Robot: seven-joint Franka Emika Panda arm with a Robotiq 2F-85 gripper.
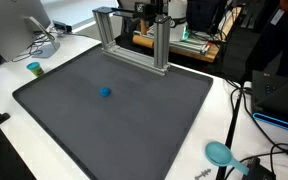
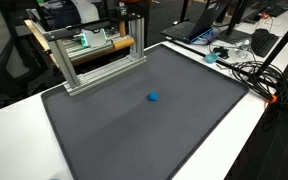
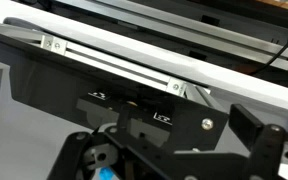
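A small blue object (image 1: pixel 104 91) lies on the grey mat (image 1: pixel 114 120), and exterior view 2 shows the same blue object (image 2: pixel 153 97) near the mat's middle. In the wrist view, the black fingers of my open gripper come in along the bottom edge, with nothing held between them. Beneath them is a dark panel (image 3: pixel 59 88) with white markings, along with pale metal rails (image 3: pixel 114 62). A bit of the blue object (image 3: pixel 107 173) shows at the bottom. The gripper is hard to make out among the dark parts at the top of both exterior views.
A metal frame (image 1: pixel 134 56) stands along the mat's far edge. On the white table, a green-and-blue cup (image 1: pixel 35 69) sits at the back left and a teal round object (image 1: pixel 222 155) at the front right. Cables (image 2: pixel 256 74) lie beyond the mat. Most of the mat is bare.
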